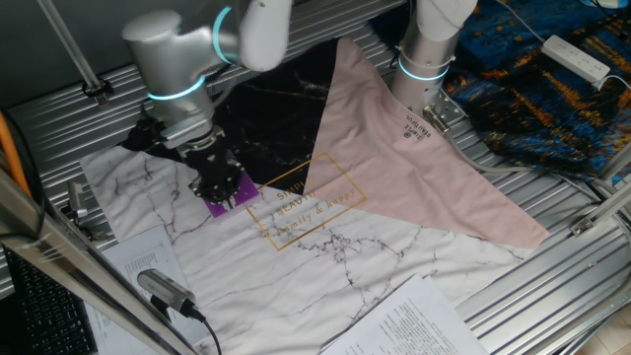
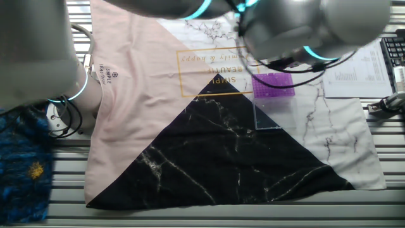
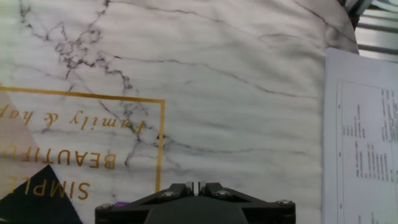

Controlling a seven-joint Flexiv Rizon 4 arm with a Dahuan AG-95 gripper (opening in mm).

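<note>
A purple rack-like box (image 1: 237, 195) lies on the marble-print cloth, partly hidden under my gripper (image 1: 229, 203) in exterior view 1. From the opposite side, in exterior view 2, the purple part (image 2: 273, 85) shows a grid of small holes, and a clear lid (image 2: 275, 114) lies folded out beside it. The wrist view has my gripper with its fingertips together, and nothing clear shows between them. Only a purple sliver (image 3: 121, 203) appears there, left of the fingers. Whether the fingertips touch the box cannot be told.
The cloth (image 1: 414, 182) is pink, black and white, and mostly bare. Printed sheets (image 1: 409, 320) lie at its front edge, with more paper (image 1: 148, 261) at the left. A small camera-like device (image 1: 166, 291) on a metal post stands front left. A power strip (image 1: 575, 59) sits far right.
</note>
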